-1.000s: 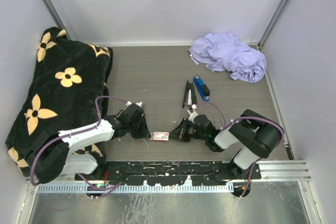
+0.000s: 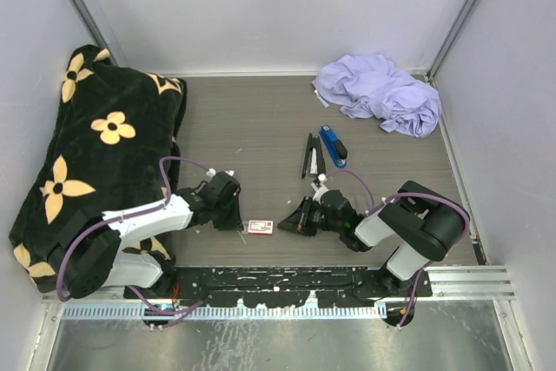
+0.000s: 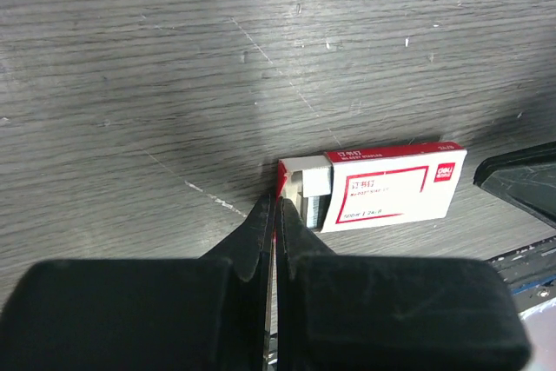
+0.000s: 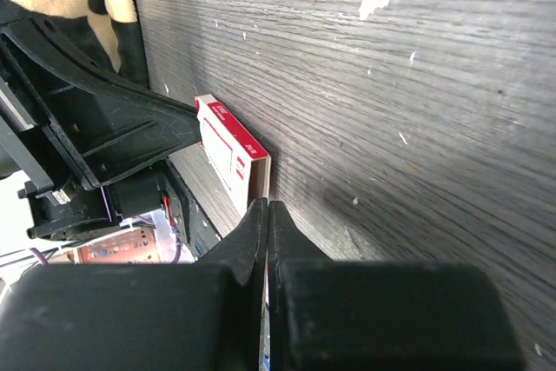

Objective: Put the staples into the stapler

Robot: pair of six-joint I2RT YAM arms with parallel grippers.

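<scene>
The staple box (image 2: pixel 261 228), white and red, lies on the table between my grippers. My left gripper is shut, its tips at the box's left end (image 3: pixel 387 188), where an inner sleeve shows partly out with staples visible. My right gripper is shut too, its tips near the other end of the box (image 4: pixel 228 149); nothing clear shows between its fingers. The blue stapler (image 2: pixel 333 145) lies at the back right, beside black stapler-like pieces (image 2: pixel 310 154).
A black flowered cushion (image 2: pixel 104 145) lines the left side. A lilac cloth (image 2: pixel 382 93) is heaped at the back right. The back of the table is clear between the cushion and the black pieces.
The staple box has shifted slightly to the left, along with my left gripper. My right gripper has moved slightly left as well.
</scene>
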